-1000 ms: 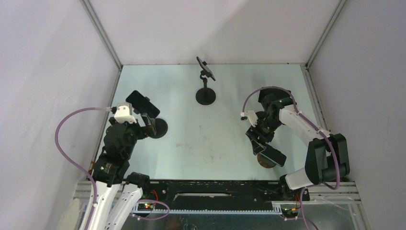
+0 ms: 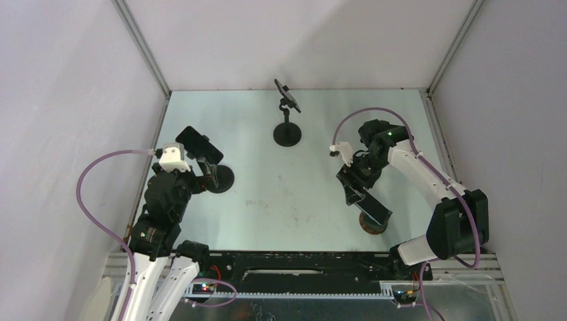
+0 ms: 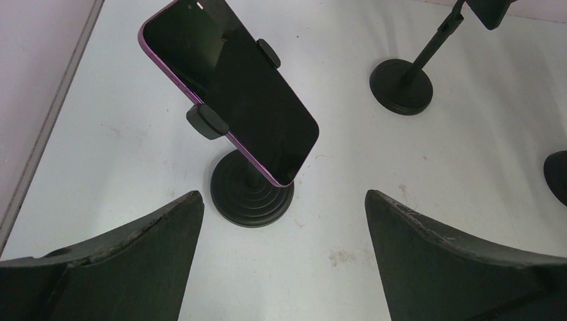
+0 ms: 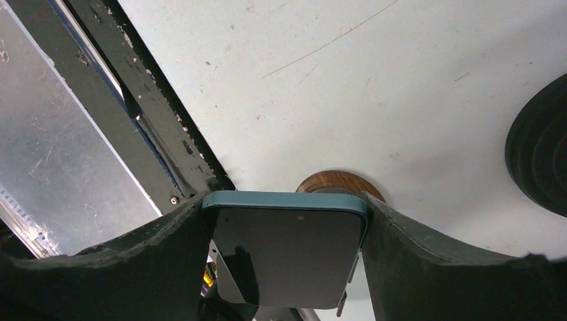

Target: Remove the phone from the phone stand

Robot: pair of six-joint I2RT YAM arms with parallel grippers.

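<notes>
In the right wrist view a teal-edged phone (image 4: 287,257) fills the gap between the fingers of my right gripper, both pads against its sides. From the top the same phone (image 2: 376,210) slants over a wooden round stand base (image 2: 372,229); whether it still touches the stand's holder is hidden. My left gripper is open and empty. In front of it, a pink-edged dark phone (image 3: 234,87) sits tilted in the clamp of a black stand (image 3: 251,204), apart from the fingers.
Another black stand (image 2: 287,134) with a tilted phone (image 2: 287,95) stands at the back middle. A black stand base (image 4: 545,147) shows right of the right gripper, partly under that arm from above. The table's middle (image 2: 287,194) is clear.
The right gripper and its phone have shifted up and left in the top view, while the wooden base stays put. The left arm has not moved.
</notes>
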